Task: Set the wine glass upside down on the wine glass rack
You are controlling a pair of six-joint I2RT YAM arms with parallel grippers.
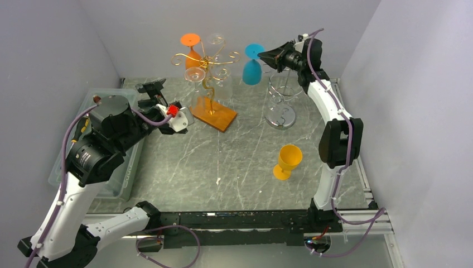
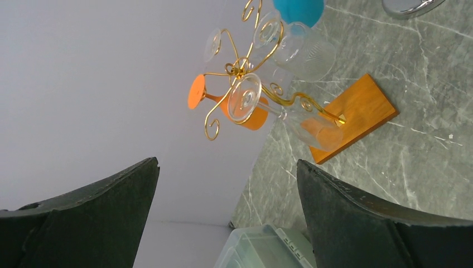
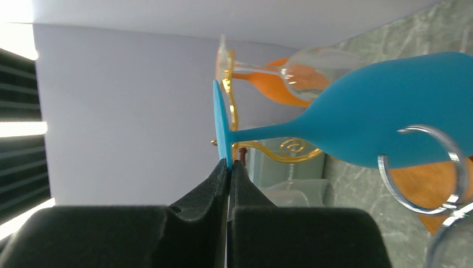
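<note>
A blue wine glass point(image 1: 252, 72) hangs upside down, bowl below its foot, in the gap between the gold rack and the chrome rack. My right gripper is shut on the thin edge of the glass's foot, fingertips meeting around it. The gold wine glass rack point(image 1: 206, 61) on its wooden base carries an orange glass point(image 1: 192, 57) and several clear glasses, hung upside down. In the right wrist view, a chrome rack hook point(image 3: 459, 173) overlaps the blue bowl; contact is unclear. My left gripper stands open, empty, left of the gold rack.
The chrome rack point(image 1: 280, 114) stands on its round base beneath the right arm. A yellow goblet point(image 1: 289, 157) is upright at the front right. At the left sits a clear bin point(image 1: 131, 173). The front middle of the table is free.
</note>
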